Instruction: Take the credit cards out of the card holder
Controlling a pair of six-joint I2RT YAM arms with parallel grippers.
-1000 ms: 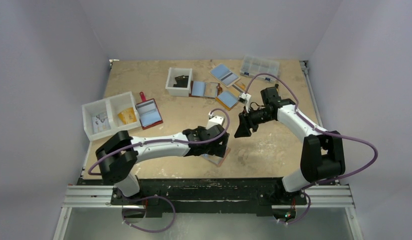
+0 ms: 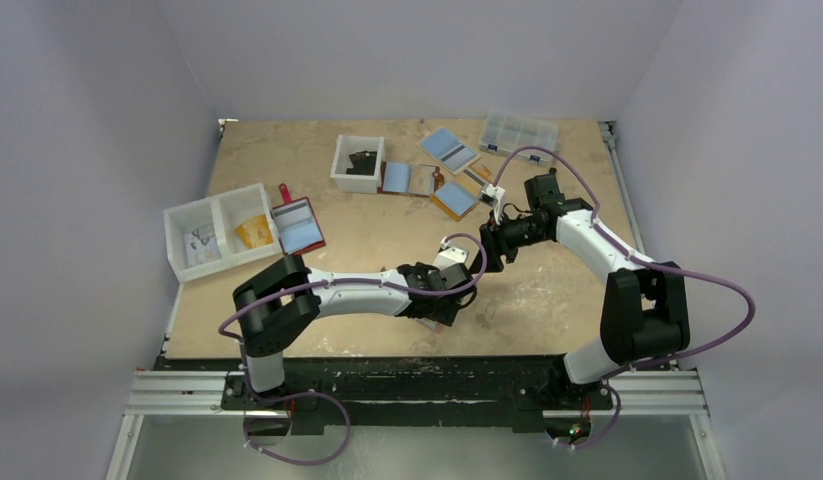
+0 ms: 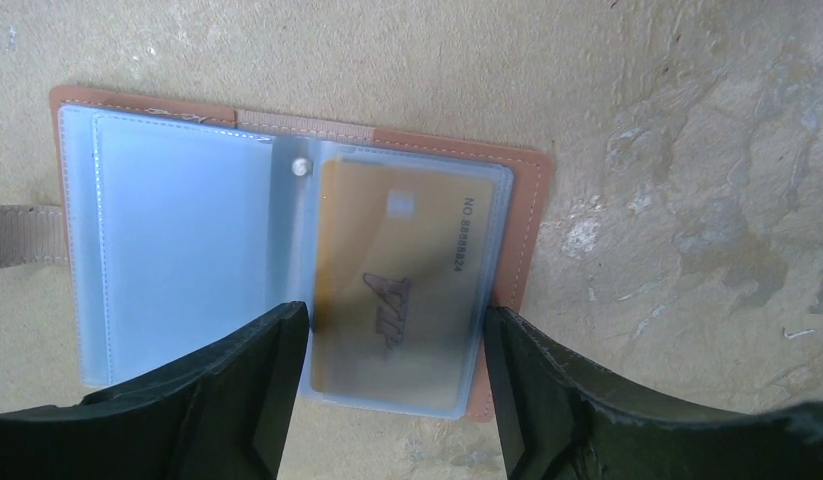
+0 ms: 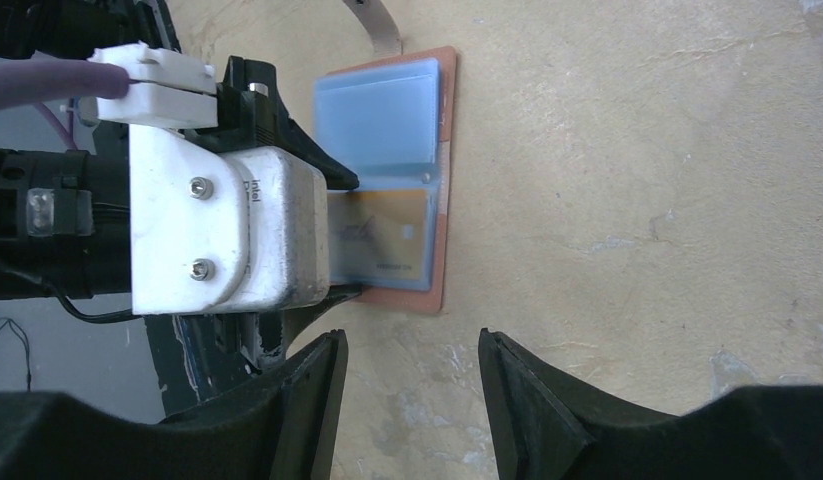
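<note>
An open card holder [image 3: 174,240] with a brown back and blue clear pockets lies on the table; a gold card [image 3: 402,270] numbered 88888824 shows inside its right pocket. My left gripper is down over that pocket, fingers part open, one fingertip at each side of the card; whether they touch it I cannot tell. In the top view the left arm largely hides the holder. My right gripper is open above bare table to the side of the holder, with nothing between its fingers.
At the back stand a white box [image 2: 357,165], several card holders [image 2: 455,198] and a clear case [image 2: 519,135]. A two-compartment white container [image 2: 221,232] and a red holder [image 2: 299,228] are at the left. The table's front edge is close below the working spot.
My left arm has moved right and toward the front of the table, over the card holder, covering more of it. The right arm has barely moved.
</note>
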